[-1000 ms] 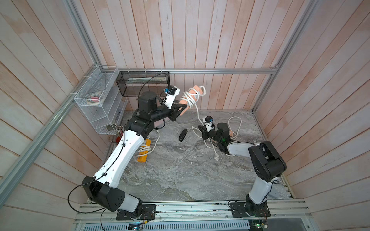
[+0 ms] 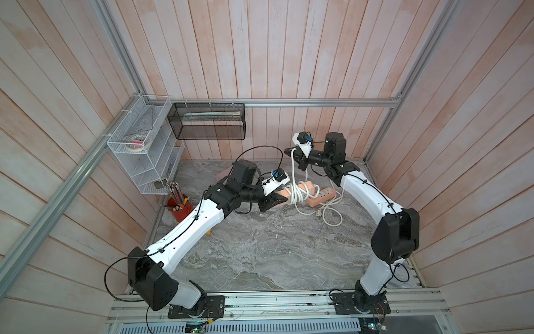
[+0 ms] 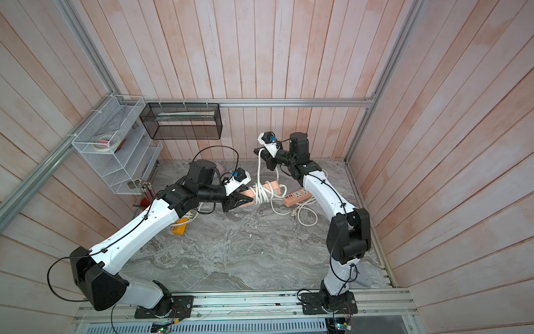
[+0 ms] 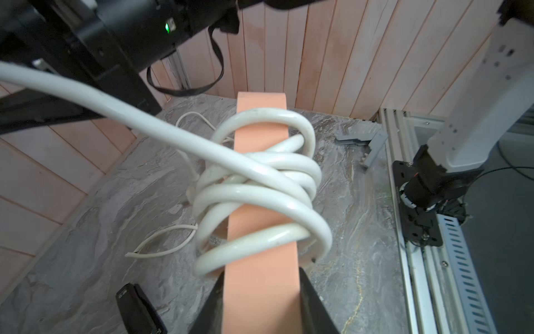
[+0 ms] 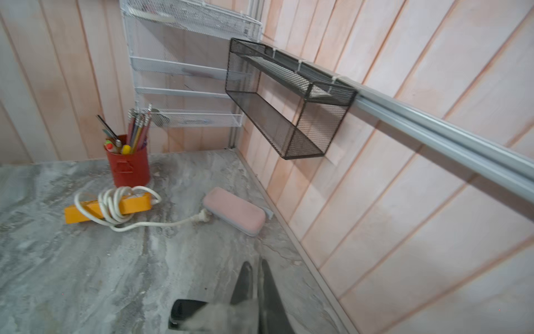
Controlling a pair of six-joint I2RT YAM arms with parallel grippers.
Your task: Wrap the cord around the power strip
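A peach power strip (image 4: 260, 303) is gripped at one end by my left gripper (image 2: 274, 200), whose fingers (image 4: 319, 311) stand on either side of it. It is off the table, its other end pointing toward the right arm. Several loose, crossing turns of white cord (image 4: 261, 203) circle its middle. From these turns the cord rises to my right gripper (image 2: 294, 158), raised toward the back wall. That gripper is shut on the cord, and another length hangs down from it. In the right wrist view its fingertips (image 5: 266, 272) nearly meet, with a pale blur beside them.
Another peach power strip (image 2: 322, 196) lies on the table at right with loose cord beside it. At left are a yellow strip (image 5: 133, 204), a pink case (image 5: 233, 210) and a red pencil cup (image 5: 132, 172). The front of the table is clear.
My left gripper came forward and right with the strip. The right gripper has moved up and back, drawing the cord upward. The peach strip on the table is now uncovered.
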